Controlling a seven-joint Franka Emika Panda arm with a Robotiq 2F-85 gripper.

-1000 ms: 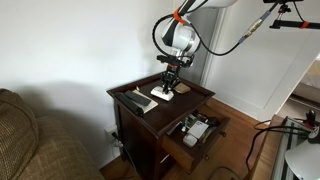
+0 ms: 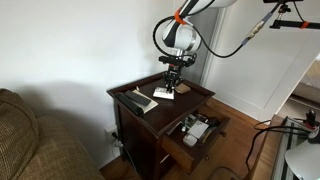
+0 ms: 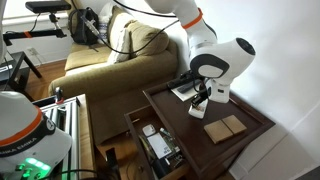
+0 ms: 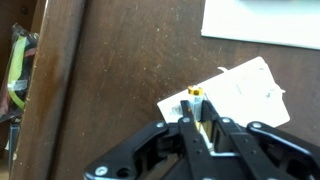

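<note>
My gripper points down over the dark cabinet top and is shut on a slim pen-like thing (image 4: 195,92) with a yellow-orange end. Only that end shows clearly; the rest is hidden between the fingers. Beneath it lies a small white sheet (image 4: 235,92) with uneven edges, partly covered by the gripper. Exterior view 2 has the gripper (image 3: 203,98) just above the white sheet (image 3: 197,110). From the other side, the sheet (image 2: 163,93) appears below and left of the gripper (image 2: 171,84). Whether the pen-like thing touches the sheet, I cannot tell.
A larger white paper (image 4: 262,22) lies close by on the cabinet top. A brown folded item (image 3: 225,128) rests to one side. Below the top, an open drawer (image 3: 160,143) holds several small items. A black bar-like object (image 2: 128,103) sits along the cabinet's left end.
The gripper has shifted slightly over the white sheet, and its dark fingers show more clearly against it. The cabinet and drawer stay as they were.
</note>
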